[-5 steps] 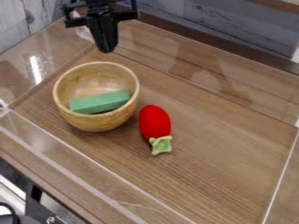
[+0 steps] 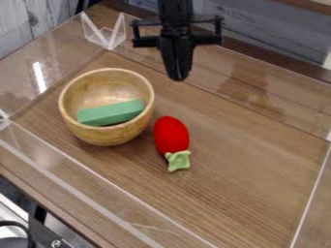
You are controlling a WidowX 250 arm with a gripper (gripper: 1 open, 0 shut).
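Note:
A wooden bowl sits at the left of the table, with a green oblong block inside it. A red strawberry-like toy with a pale green leafy end lies right of the bowl, lower down. My gripper hangs at the top centre, above and behind both, apart from them. Whether it is open or shut is hard to make out; nothing visible is held.
A clear plastic corner piece stands at the back left. The wooden table is clear on the right and across the front. A dark cable or object edges the lower-left corner.
My gripper has moved to the right, from above the bowl's back to above the middle of the table. The bowl, block and red toy have not moved.

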